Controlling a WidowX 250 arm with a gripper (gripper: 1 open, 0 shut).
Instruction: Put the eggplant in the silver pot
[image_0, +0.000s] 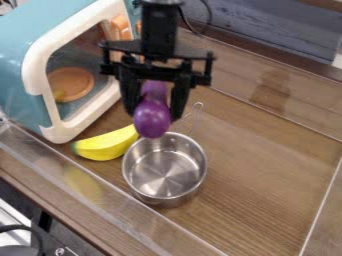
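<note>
The purple eggplant (152, 118) hangs upright between the fingers of my black gripper (155, 95), which is shut on it. In the image its lower end overlaps the far rim of the silver pot (166, 172). The pot stands on the wooden surface, and its visible inside is empty. Its thin handle at the back is partly hidden behind the gripper's right finger. How high the eggplant is above the pot is hard to judge from this single view.
A yellow banana-like toy (104, 145) lies just left of the pot. The blue toy microwave (54, 60), with a white-framed opening, stands at the back left. Bare wooden surface (261, 170) extends to the right.
</note>
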